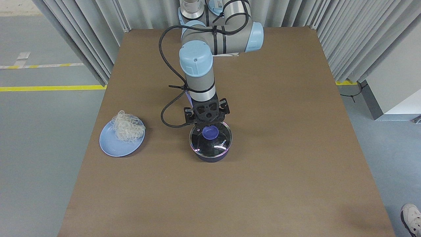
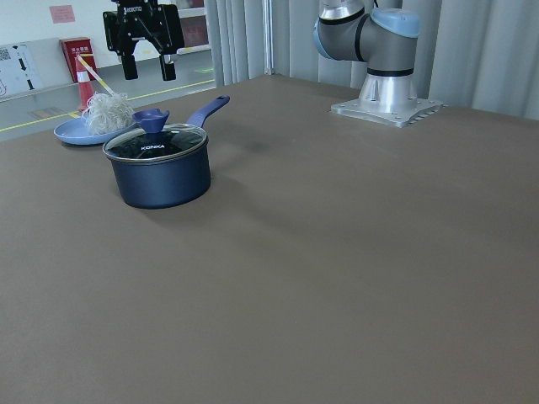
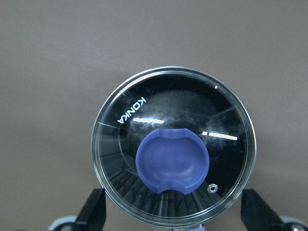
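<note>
A dark blue saucepan (image 2: 160, 185) with a blue handle (image 2: 208, 110) and a glass lid (image 3: 120, 144) topped by a round blue knob (image 3: 172, 161) stands on the brown table. My gripper (image 2: 148, 67) is open above the pan, its fingers apart with nothing between them; in the wrist view they flank the lower part of the lid. In the front view the arm hides most of the handle.
A light blue plate (image 1: 114, 146) holding white noodles (image 1: 128, 126) sits left of the pan in the front view. The table (image 1: 276, 166) is otherwise clear in front and to the right.
</note>
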